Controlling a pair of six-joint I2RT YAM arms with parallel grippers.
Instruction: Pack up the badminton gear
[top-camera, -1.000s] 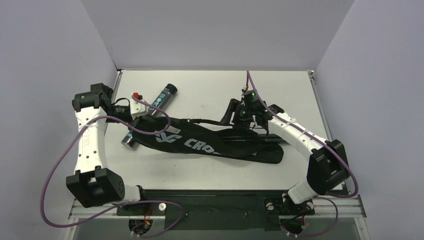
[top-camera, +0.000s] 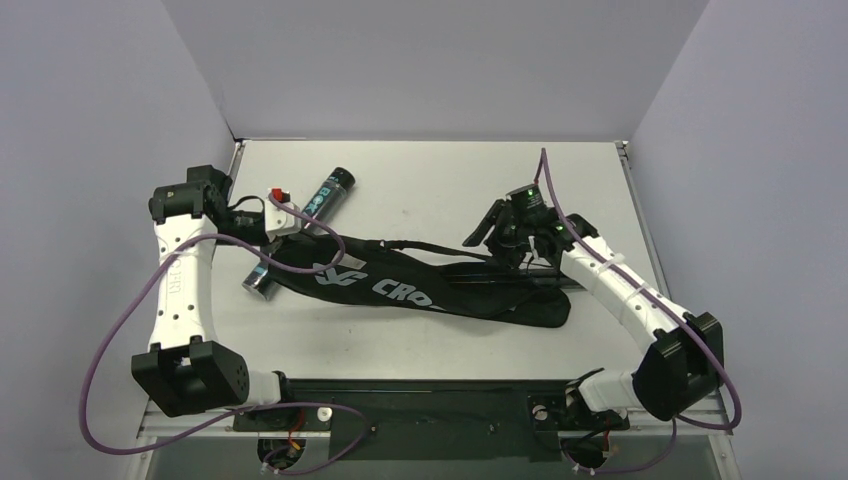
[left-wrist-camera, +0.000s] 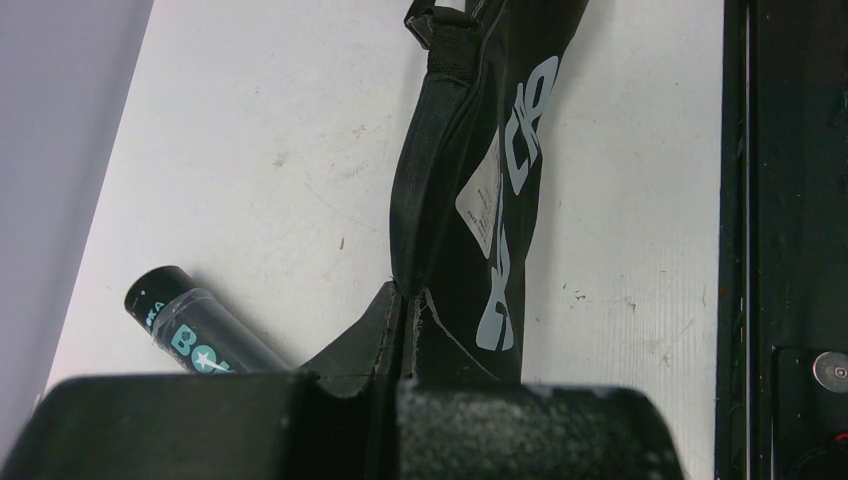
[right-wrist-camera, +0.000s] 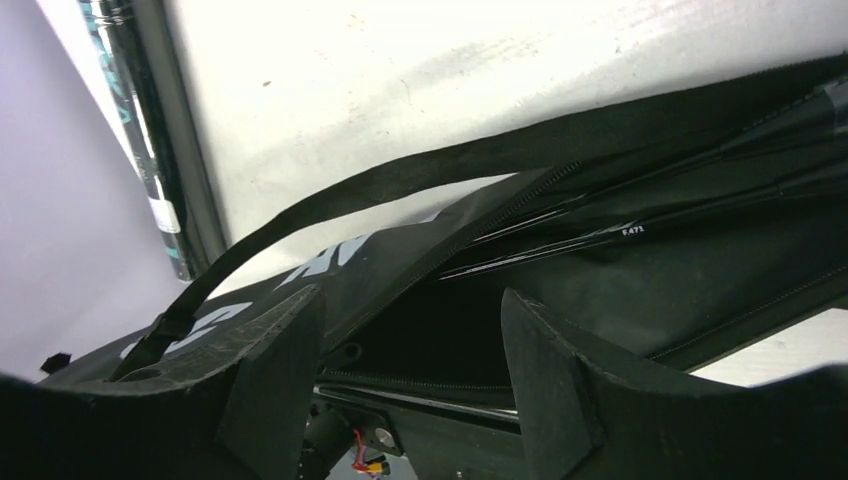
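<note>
A long black racket bag (top-camera: 350, 275) with pale lettering lies across the table, its right part unzipped. Dark racket shafts (right-wrist-camera: 570, 243) show inside the opening in the right wrist view, their far ends out of sight. At the bag's left end, my left gripper is shut on the bag's black fabric. Over the open part, my right gripper stands open with nothing between its fingers. The bag's strap (right-wrist-camera: 440, 165) runs loose along its far side. A dark shuttlecock tube (top-camera: 328, 195) lies slantwise behind the bag's left end, partly hidden by the left arm.
White tabletop (top-camera: 440, 185) is otherwise free behind the bag, and a bare strip runs in front of it. The dark front rail (top-camera: 430, 387) borders the table. Grey walls stand at the left, back and right.
My right arm has swung to the right along the bag, its gripper still open. The bag has shifted very slightly right. My left gripper stays nearly in place at the bag's end.
</note>
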